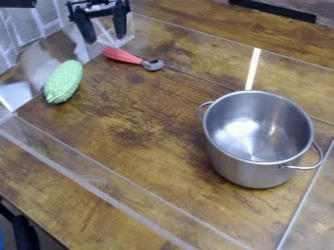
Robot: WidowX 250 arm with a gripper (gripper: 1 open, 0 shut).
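Observation:
My gripper (100, 23) is at the top left, dark, with its fingers pointing down above the back of the table; whether it is open or shut is hard to tell. Below and right of it lies a spoon (123, 57) with a red handle and metal head. A pale green corn-shaped object (64, 81) lies at the left. A steel pot (257, 155) with two handles stands empty at the right.
The wooden table (131, 156) has free room in the middle and front. Clear panels or strips run along its edges, and a shiny metal surface lies at the far left.

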